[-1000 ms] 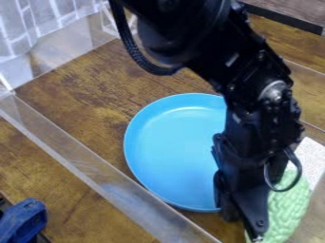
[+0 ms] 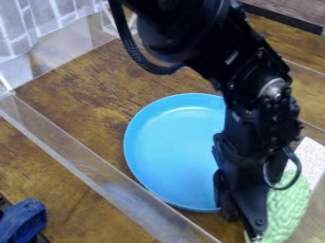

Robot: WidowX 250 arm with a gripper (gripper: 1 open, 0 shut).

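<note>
The black robot gripper (image 2: 244, 214) reaches down at the lower right, over the right edge of a round blue plate (image 2: 172, 152). Its fingers sit low, beside a pale green textured cloth (image 2: 286, 209) at the right. The arm hides part of the plate and cloth, and whether anything is between the fingers is not visible.
A clear plastic wall (image 2: 76, 152) runs diagonally along the left of the wooden surface (image 2: 89, 85). A blue object (image 2: 19, 220) lies outside it at the lower left. A white patterned piece (image 2: 309, 157) lies at the right. The wood left of the plate is bare.
</note>
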